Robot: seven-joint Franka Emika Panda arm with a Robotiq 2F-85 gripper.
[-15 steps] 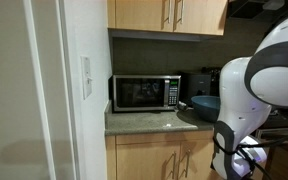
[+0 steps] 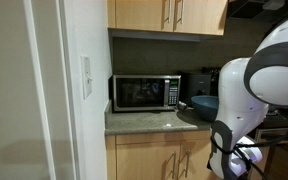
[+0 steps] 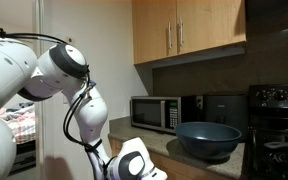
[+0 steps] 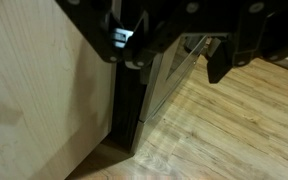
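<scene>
In the wrist view my gripper is at the top of the picture, fingers apart and nothing between its fingers. Below it a light wooden cabinet panel (image 4: 39, 95) fills the left side, and a dark gap separates this from a metal-edged appliance front (image 4: 156, 100). The arm's white wrist link (image 2: 224, 160) hangs low in front of the lower cabinets (image 2: 144, 160) in exterior view 1. Neither exterior view shows the fingertips, as they are beyond the bottom edge.
A microwave (image 2: 144, 93) stands on the counter (image 2: 134, 121). The large dark blue bowl (image 3: 206, 140) sits near the stove (image 3: 276, 120). Upper cabinets (image 3: 189, 28) hang above. Wooden floor (image 4: 234, 130) shows clear at the wrist view's right.
The arm's lower links have shifted slightly in exterior view 1 over the last second. Nothing else there has visibly moved.
</scene>
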